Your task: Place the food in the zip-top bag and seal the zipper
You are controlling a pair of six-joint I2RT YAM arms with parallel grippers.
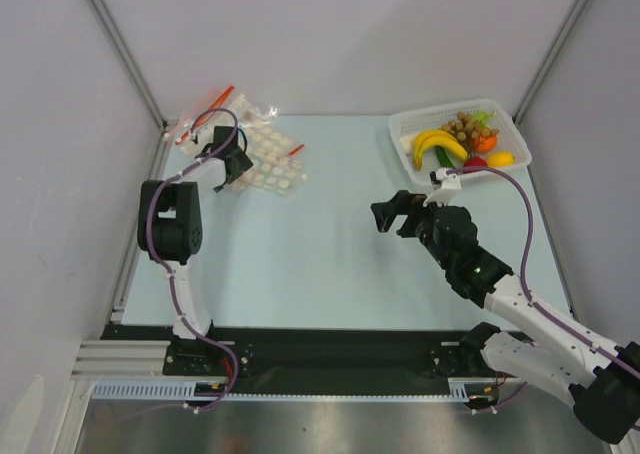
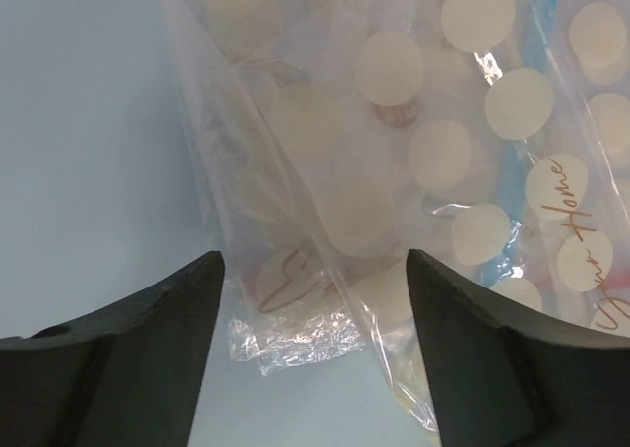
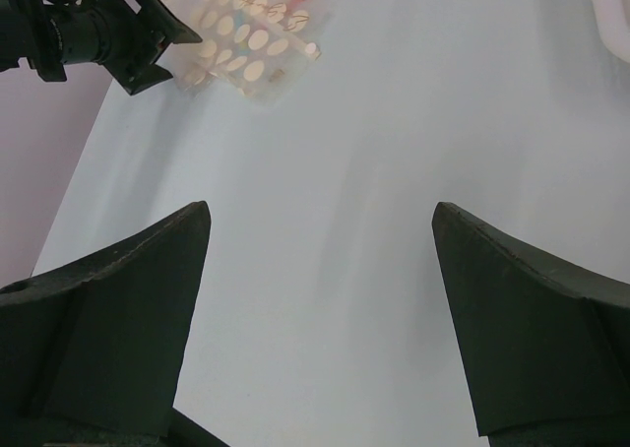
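Clear zip top bags (image 1: 270, 164) with pale dots and red zip strips lie overlapping at the back left of the table. My left gripper (image 1: 242, 177) is over the near edge of these bags. In the left wrist view, the bag (image 2: 389, 161) shows a blue strip, and a loose edge and corner lie between the parted fingers, not gripped. My right gripper (image 1: 390, 214) hangs open over the table's right half, empty; its fingers (image 3: 118, 319) stand wide apart. Bananas (image 1: 438, 146), grapes (image 1: 470, 127), an orange (image 1: 486, 143) and a lemon (image 1: 500, 159) sit in the basket.
The white basket (image 1: 404, 130) stands at the back right and also holds a red item (image 1: 475, 162) and a green one (image 1: 443, 157). The table's middle and front (image 1: 300, 264) are bare. Walls rise at the left, right and back.
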